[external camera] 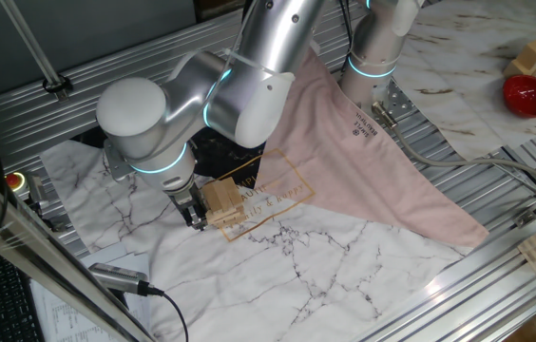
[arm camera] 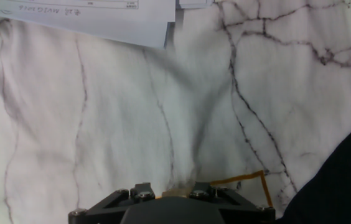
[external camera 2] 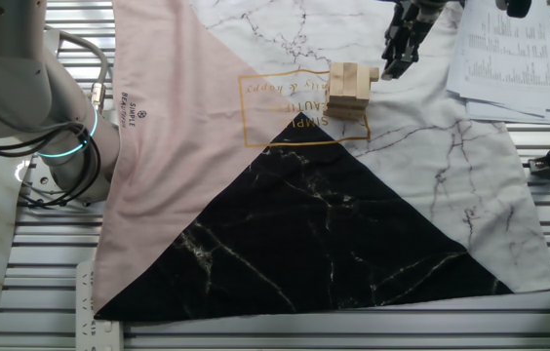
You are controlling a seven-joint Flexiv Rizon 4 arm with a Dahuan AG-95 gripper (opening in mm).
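A small stack of light wooden blocks (external camera: 222,201) stands on the marble-patterned cloth, over the gold printed frame. In exterior view 2 one block end (external camera 2: 373,73) juts out of the stack (external camera 2: 350,90) on the side facing my gripper (external camera 2: 390,70). My gripper (external camera: 195,218) points down right beside the stack, its tips close to that jutting end. Whether they touch it is not clear. Along the bottom of the wrist view dark finger parts (arm camera: 142,191) show, with a sliver of wood between them; the fingertips are hidden.
The cloth has a pink part (external camera 2: 163,146) and a black part (external camera 2: 285,224); its white area in front of the stack is clear. Papers (external camera 2: 502,58) lie past the gripper. A red bowl (external camera: 530,97) and more blocks (external camera: 535,57) sit on another surface at the right.
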